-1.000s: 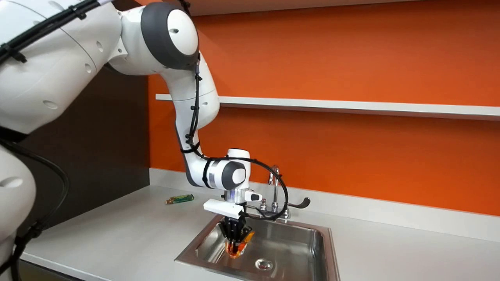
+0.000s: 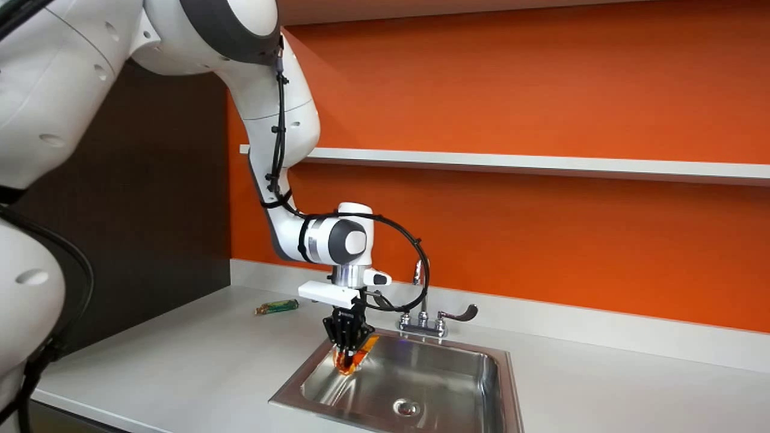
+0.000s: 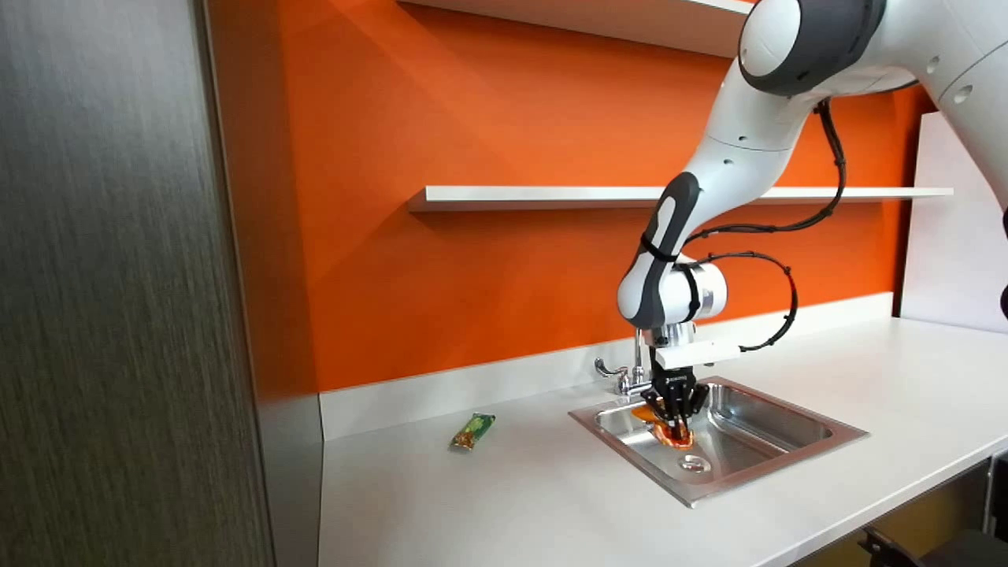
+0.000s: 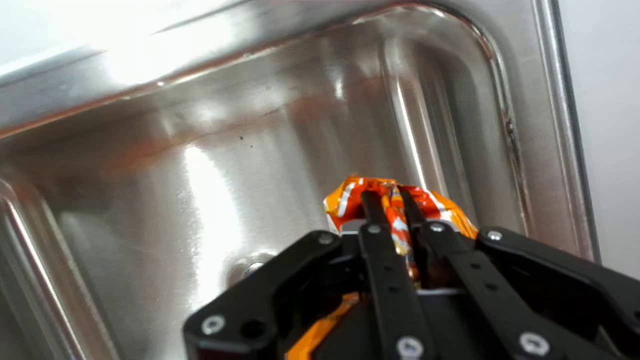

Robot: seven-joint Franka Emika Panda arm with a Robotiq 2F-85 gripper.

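An orange wrapper packet [image 4: 447, 211] with white markings is pinched and crumpled between the fingers of my gripper. In exterior view 1 the orange packet [image 2: 348, 363] hangs below my gripper [image 2: 348, 357], over the left side of the steel sink [image 2: 503, 361]. Exterior view 2 also has the packet [image 3: 682, 439] under the black gripper [image 3: 676, 435], near the drain. Part of the packet is hidden behind the fingers. How high it hangs above the sink floor is hard to tell.
A green packet [image 2: 277, 307] lies on the counter [image 2: 166, 353], left of the sink. Behind the sink stands a faucet [image 2: 423, 321] with lever handles. A white shelf [image 2: 541, 162] runs along the orange wall. Wide counter areas on both sides are clear.
My gripper and the orange packet have risen and shifted slightly left in exterior view 1. The packet stays pinched. The green packet has not moved.
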